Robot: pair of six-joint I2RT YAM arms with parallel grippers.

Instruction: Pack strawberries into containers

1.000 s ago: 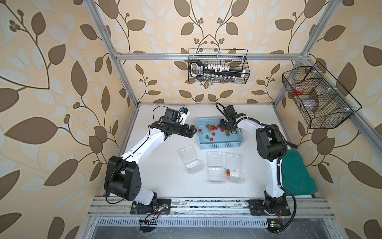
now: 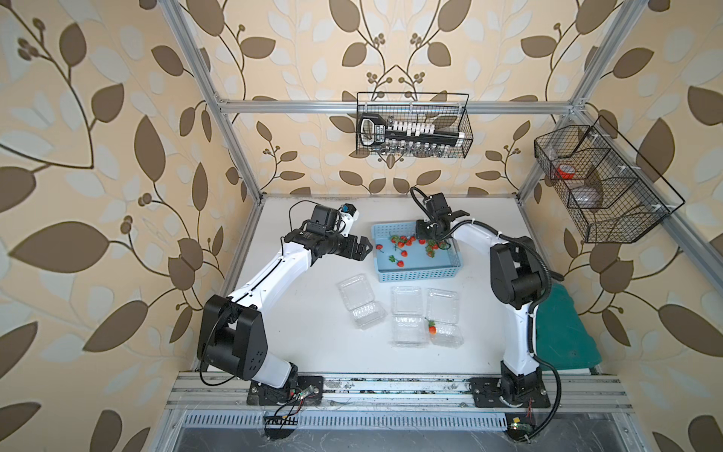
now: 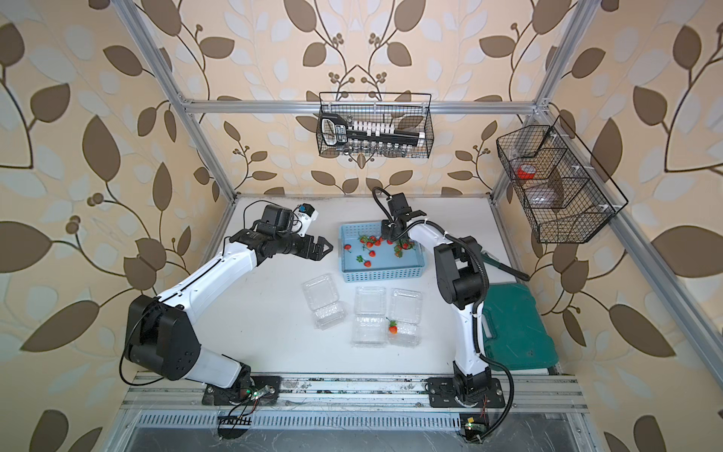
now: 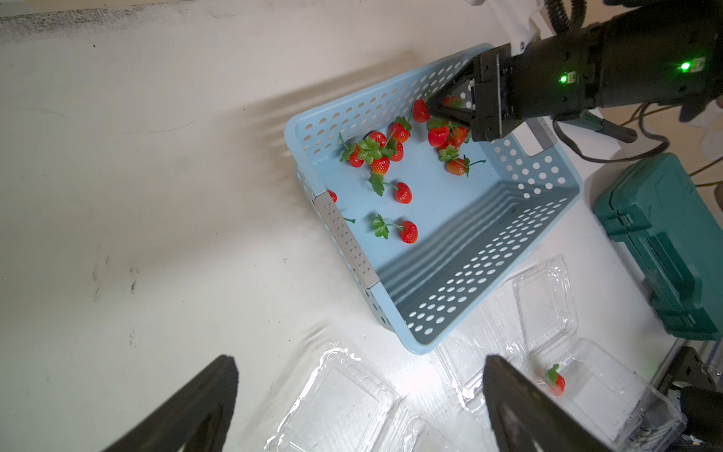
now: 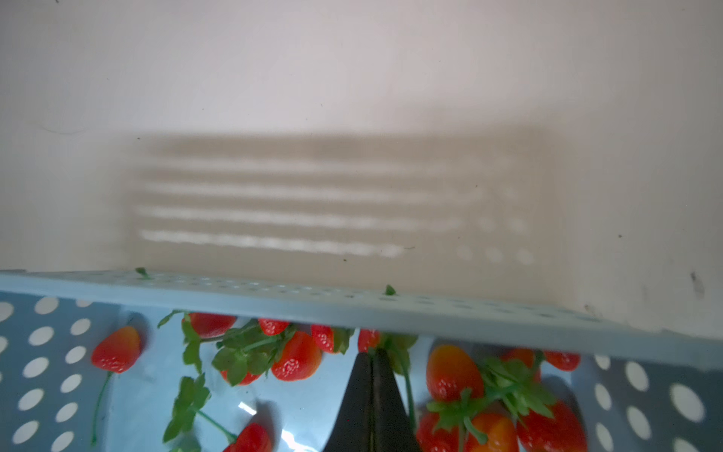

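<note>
Several red strawberries (image 4: 408, 230) with green leaves lie in a blue perforated basket (image 2: 415, 275). My right gripper is down at its far side, fingertips among the berries, shut with nothing seen between its fingers. My left gripper stands open and empty left of the basket, above the table. Three open clear containers stand in front: left (image 2: 366, 312), middle (image 2: 409, 331) and right (image 2: 448, 335). One strawberry (image 2: 431, 328) sits at the left of the right container.
A green case (image 3: 519, 327) lies along the table's right edge. Wire baskets (image 2: 414, 139) hang on the back and right walls. The table (image 2: 293, 346) is otherwise clear at front left and behind the left arm.
My right arm has risen or shifted slightly toward the back and right at the basket's far side. My left arm has not moved, and the containers look the same.
</note>
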